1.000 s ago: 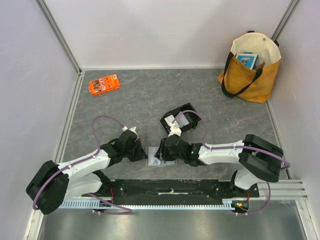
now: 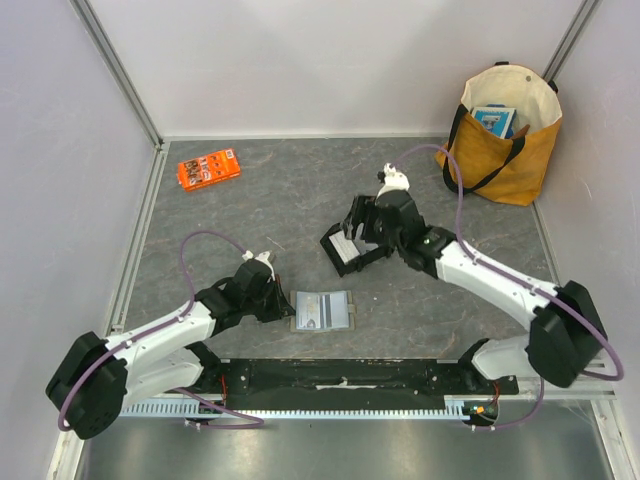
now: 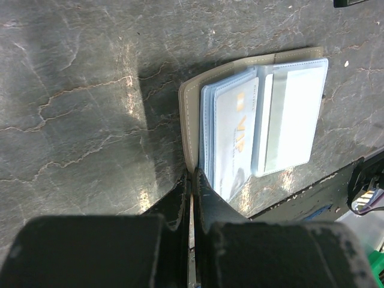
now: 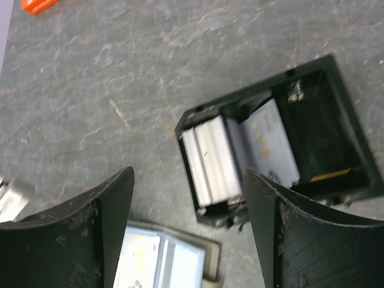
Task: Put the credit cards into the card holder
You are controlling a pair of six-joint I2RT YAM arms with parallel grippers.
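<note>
The card holder [image 2: 322,311] lies open at front centre, showing card sleeves with a card [image 3: 234,138] in them. My left gripper is shut at the holder's left edge; whether it pinches the cover is unclear. My right gripper hangs open above the black tray [image 4: 324,138], nothing visible between its fingers. In the tray are white cards [image 4: 213,159] in the left section and a card lying flat [image 4: 267,138] beside them.
An orange packet [image 2: 208,168] lies at the back left. A yellow tote bag [image 2: 535,170] stands at the back right. The floor between them is clear.
My right arm has moved up and back from over the card holder to over the black tray. My left arm is nearly still.
</note>
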